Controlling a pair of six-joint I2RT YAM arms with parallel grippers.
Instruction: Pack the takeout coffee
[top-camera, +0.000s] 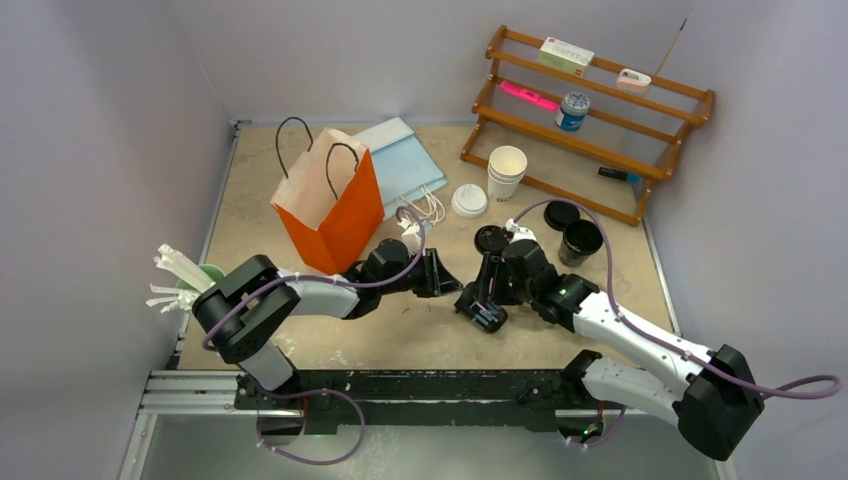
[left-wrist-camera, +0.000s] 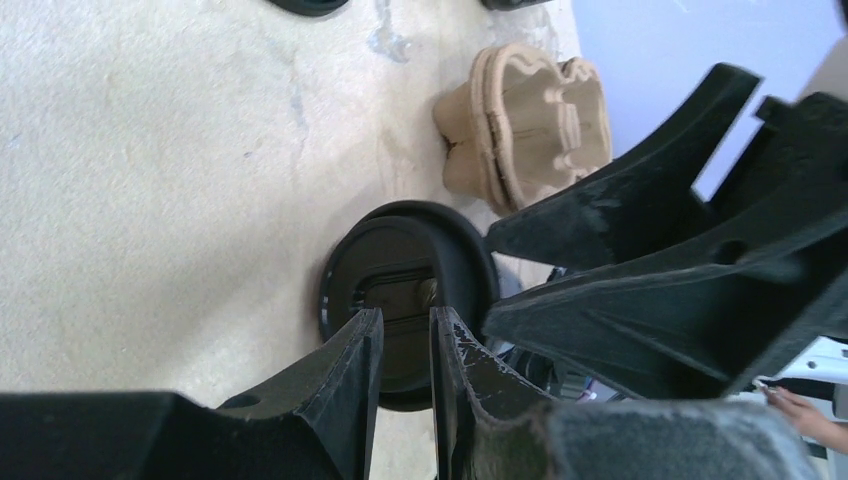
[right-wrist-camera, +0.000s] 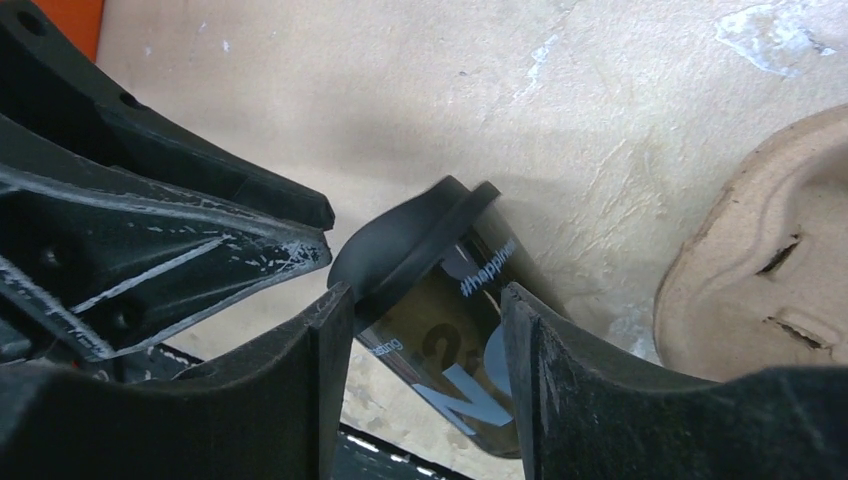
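A black lidded coffee cup (top-camera: 484, 314) lies on its side between my grippers, its lid (left-wrist-camera: 385, 300) toward my left gripper. That gripper's fingertips are slightly apart, just before the lid, with nothing visibly held. My right gripper is shut on the cup's body (right-wrist-camera: 440, 360), which shows printed lettering. An orange paper bag (top-camera: 345, 230) stands behind my left arm.
A cardboard carrier (right-wrist-camera: 760, 250) lies beside the cup, mostly hidden from above. Stacked white cups (top-camera: 506, 170), white lids (top-camera: 468, 200), black lids (top-camera: 561, 214) and an upright black cup (top-camera: 580, 243) stand toward the back, before a wooden rack (top-camera: 570, 140).
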